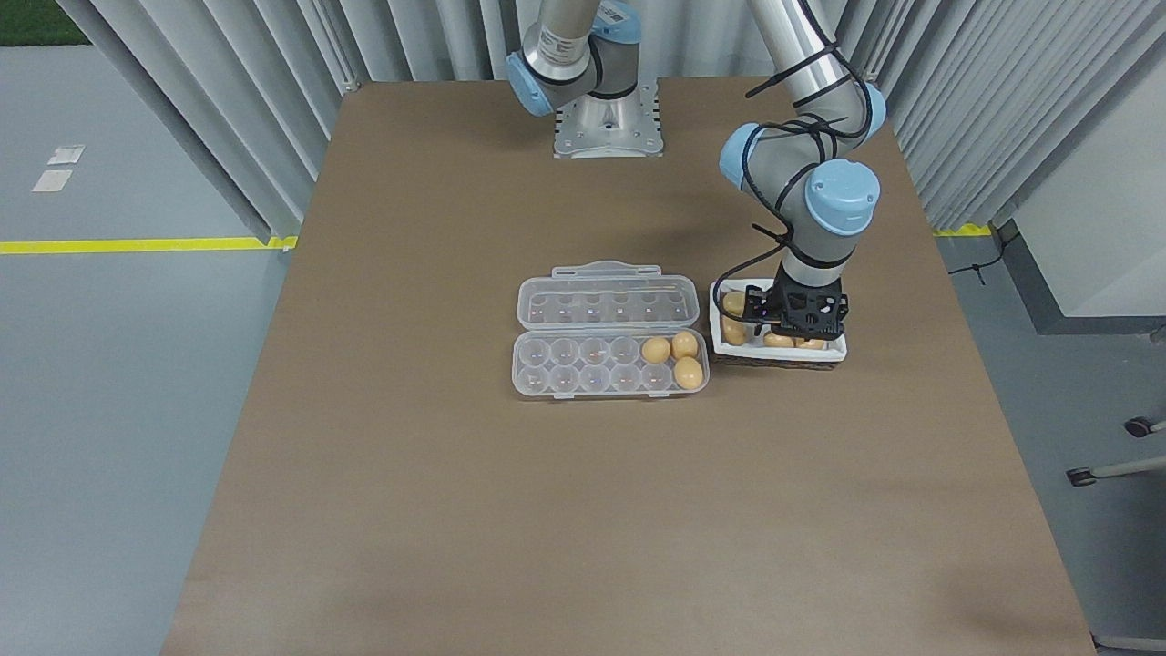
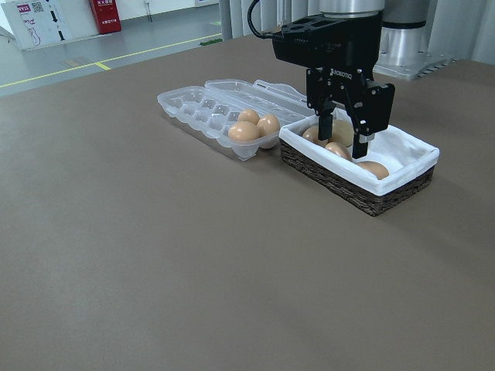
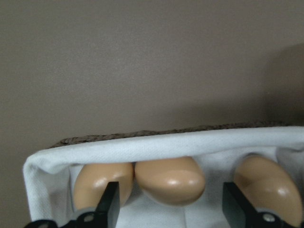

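My black gripper [image 2: 343, 135] hangs open over the cloth-lined basket [image 2: 410, 158] of brown eggs, its fingers low at the rim. In the wrist view an egg [image 3: 169, 183] lies in the gap between the two fingers, with another egg [image 3: 97, 183] behind the left finger and one [image 3: 267, 185] by the right finger; whether the fingers touch any cannot be told. Left of the basket, the clear egg carton [image 1: 579, 361] lies open, with three eggs [image 1: 688, 373] at its right end and the other cups empty.
My own arm [image 1: 607, 120] stands at the back edge of the brown table [image 1: 459, 470]. The table is clear in front and to the left. The carton's lid [image 1: 607, 301] lies flat behind its cups.
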